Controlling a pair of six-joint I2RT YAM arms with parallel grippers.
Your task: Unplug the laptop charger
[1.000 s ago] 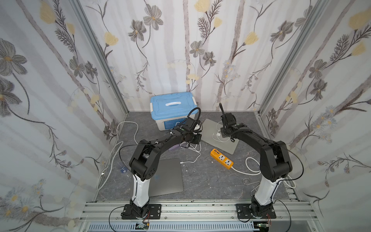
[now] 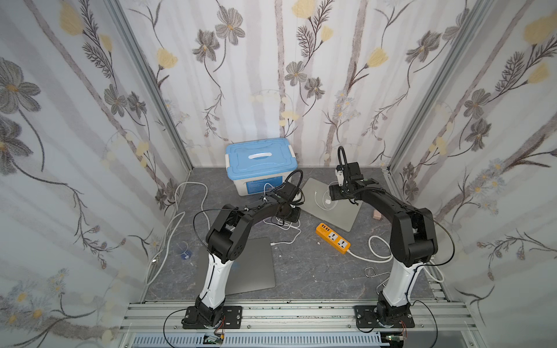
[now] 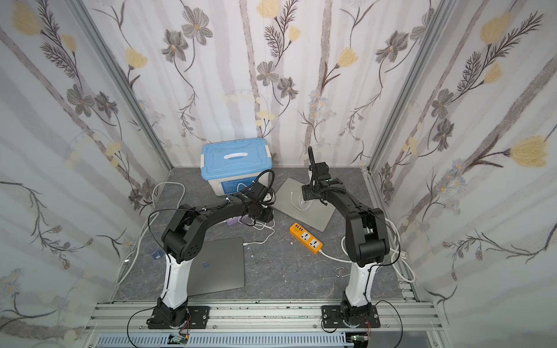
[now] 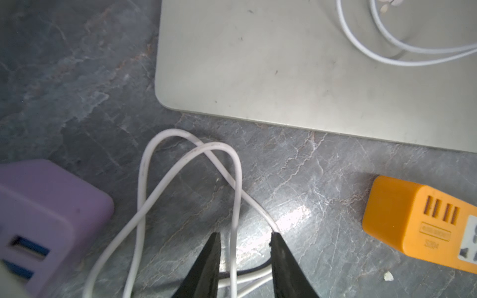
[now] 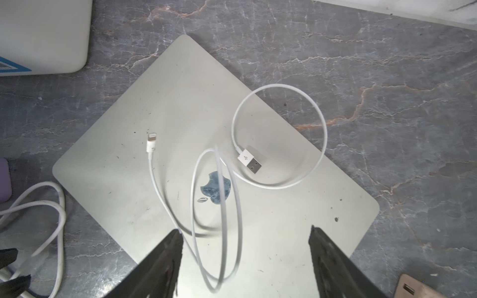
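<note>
A grey laptop (image 2: pixel 255 266) lies closed at front left, a white cable plug (image 2: pixel 274 243) at its right edge. Over tangled white cable (image 4: pixel 169 178) beside a purple block (image 4: pixel 59 208), my left gripper hangs with fingers apart, a cable running beneath them. My right gripper is open above a second silver laptop (image 5: pixel 278 223), on which loose white cables lie with a USB plug (image 5: pixel 248 160) and a small connector (image 5: pixel 151 143).
An orange power strip (image 2: pixel 332 236) lies in the middle. A blue-lidded box (image 2: pixel 260 156) stands at back left. A pink adapter (image 5: pixel 412 288) sits right of the silver laptop.
My right arm has moved slightly to the back right, still over the silver laptop. My left arm has shifted slightly since a second ago.
</note>
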